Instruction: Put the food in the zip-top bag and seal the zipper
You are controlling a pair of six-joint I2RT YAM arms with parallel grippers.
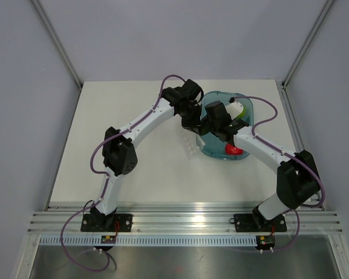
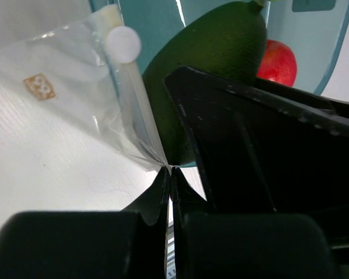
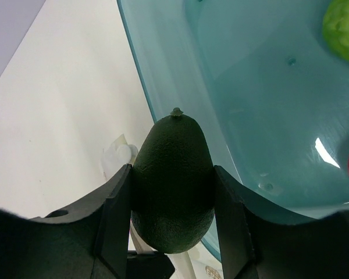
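Observation:
The clear zip top bag rises from the table, its rim pinched in my left gripper, which is shut. A white slider sits at the far end of that rim. A dark green avocado is clasped lengthwise between the fingers of my right gripper, touching both sides. In the left wrist view the avocado is right beside the bag's rim, over the tub's edge; whether any of it is inside the bag cannot be told. From above, the bag shows faintly below the left gripper.
The blue tub stands to the right of the bag. Inside it are a red fruit or vegetable and a lighter green item. Both grippers nearly meet at the tub's left rim. The table's left half is clear.

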